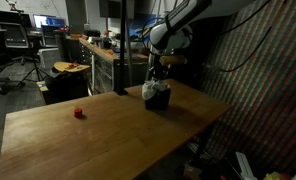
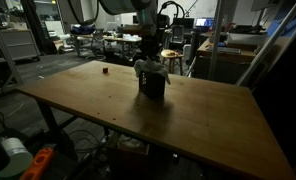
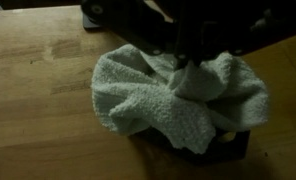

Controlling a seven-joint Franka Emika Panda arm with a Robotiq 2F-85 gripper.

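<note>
A white towel (image 3: 153, 110) lies bunched over the top of a black box (image 3: 228, 150) in the wrist view. My gripper is shut on the towel's upper folds, though its fingertips are dark and partly covered by the cloth. In exterior view 1 the towel (image 1: 154, 88) drapes over the opening of the box (image 1: 161, 100), which stands upright toward the table's right side. Exterior view 2 has the towel (image 2: 150, 67) directly above the box (image 2: 151, 86) too. The inside of the box is mostly hidden by the cloth.
A small red object (image 1: 78, 113) sits alone on the left part of the wooden table (image 1: 98, 145). Much of the tabletop around the box is bare. A dark post (image 1: 122, 50) rises behind the table's back edge.
</note>
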